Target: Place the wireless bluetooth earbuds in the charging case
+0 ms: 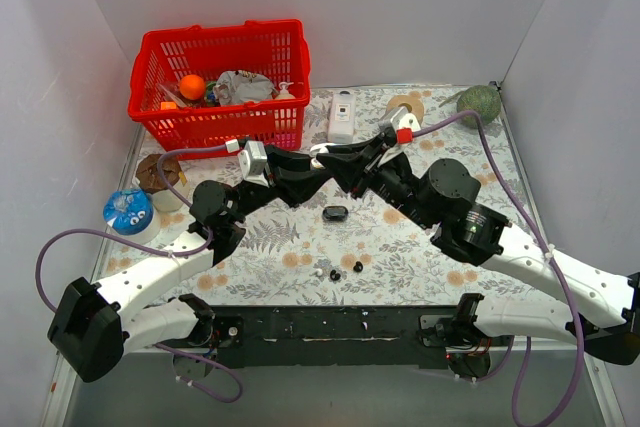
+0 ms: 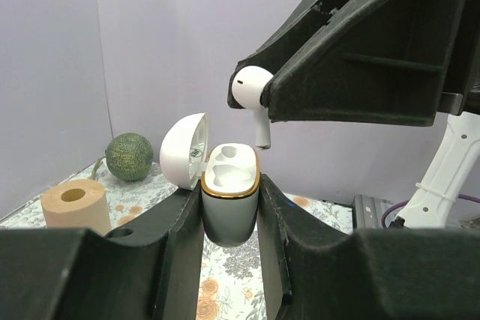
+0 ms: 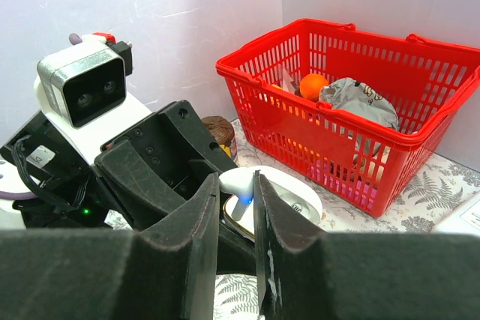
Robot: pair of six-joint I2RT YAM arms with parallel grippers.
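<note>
In the left wrist view my left gripper is shut on the white charging case point(image 2: 231, 174), whose lid stands open to the left and whose two slots look empty. Just above and slightly right of the case, a white earbud point(image 2: 252, 88) hangs stem down at the tips of my right gripper, which is shut on it. A gap shows there between the stem and the case. Behind the earbud in the right wrist view lies the open case lid point(image 3: 292, 191). A white earbud point(image 1: 319, 272) lies on the table.
A black case point(image 1: 335, 214) and two black earbuds point(image 1: 346, 271) lie on the table below the arms. The red basket point(image 1: 215, 127) stands back left, a white box point(image 1: 341, 117) behind the grippers, and a melon point(image 1: 479, 101) back right.
</note>
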